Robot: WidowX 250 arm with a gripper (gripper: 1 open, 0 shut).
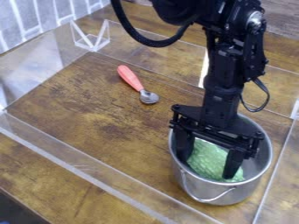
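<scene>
My black gripper (212, 145) reaches down into a metal bucket (219, 189) at the lower right, its fingers open and spread over a green, textured object (211, 160) inside. Whether the fingertips touch that object is hard to tell. The bucket stands upright on the wooden table, and the gripper's body hides its back part.
A pink-handled scoop (132, 80) lies on the table (82, 131) left of the arm. A clear plastic barrier runs along the left side. The table's middle-left is bare.
</scene>
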